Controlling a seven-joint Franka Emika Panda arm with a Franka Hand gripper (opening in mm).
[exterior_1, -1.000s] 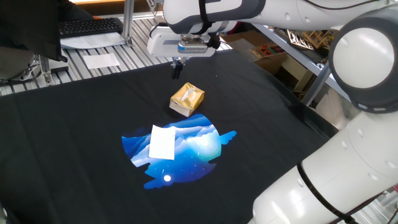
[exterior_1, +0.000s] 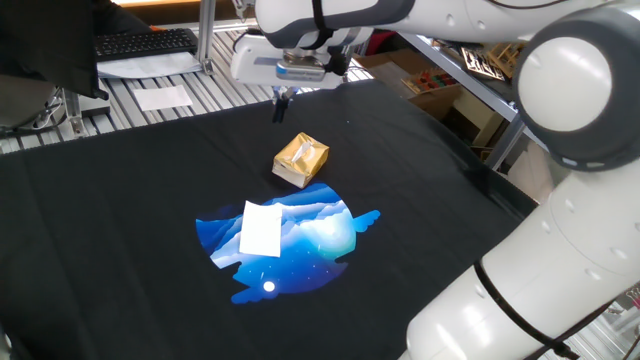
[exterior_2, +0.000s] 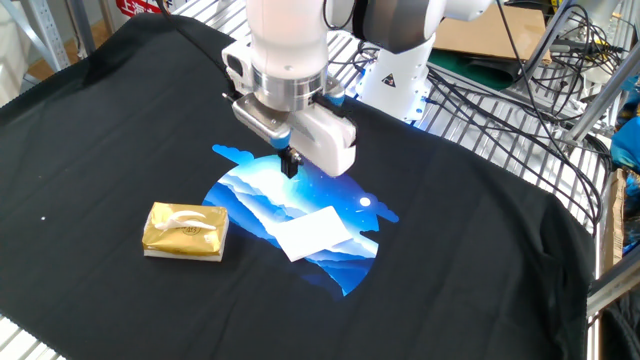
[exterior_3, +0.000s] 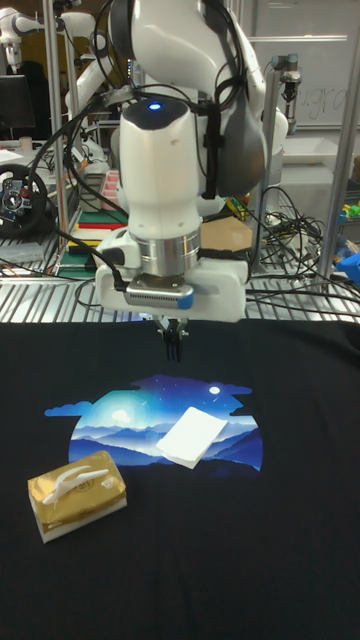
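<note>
A gold tissue pack (exterior_1: 301, 158) with a white base and a white tissue on top lies on the black cloth. Beside it is a blue mat (exterior_2: 262, 187) printed with a night mountain scene. On this mat rests a flat white sheet (exterior_3: 193, 436), turned at an angle to it. My gripper (exterior_3: 174, 343) hangs above the table, over the mat's column-side edge in exterior view 3. Its dark fingers (exterior_1: 281, 106) point down and look close together, with nothing visible between them. It touches neither the pack nor the sheet.
Bare black cloth (exterior_2: 440, 270) surrounds the mat, leaving wide free room. Metal slats (exterior_1: 215, 92) and a keyboard (exterior_1: 146, 43) lie past the cloth. Cables (exterior_2: 520, 140) run over the slats near the arm's base.
In exterior view 1 my gripper has drifted slightly left and a little up. The pack, the sheet and the mat have stayed put.
</note>
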